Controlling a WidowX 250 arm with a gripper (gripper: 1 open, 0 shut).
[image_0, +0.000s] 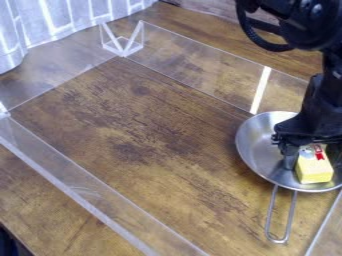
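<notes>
A shallow steel pan (261, 160) with a long wire handle pointing toward the front sits at the right of the wooden table. Inside it lies a small yellow block (315, 170) with red and white markings on top. My black gripper (306, 146) reaches down from the upper right over the pan, at the back end of the block, open, its fingertips partly hidden by the arm and the block.
The wooden table (134, 140) is clear at the middle and left. Clear acrylic barriers edge it, with a clear corner bracket (122, 40) at the back. A white curtain hangs at the upper left.
</notes>
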